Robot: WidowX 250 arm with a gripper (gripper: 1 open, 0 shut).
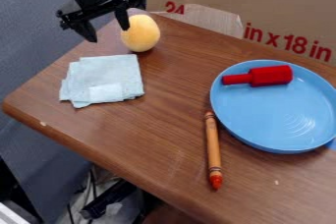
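My black gripper [108, 25] hangs at the upper left with its fingers spread apart and nothing between them, just left of and above a round pale yellow object [141, 35]. A folded light blue cloth [101, 79] lies on the wooden table below it. A blue plate [273, 120] on the right holds a red cylinder with a narrower end [269, 75]. An orange crayon [214, 154] lies left of the plate.
A cardboard box [250, 2] stands along the back. The table's left edge borders a drop to clutter below. The middle of the table [151, 140] is clear.
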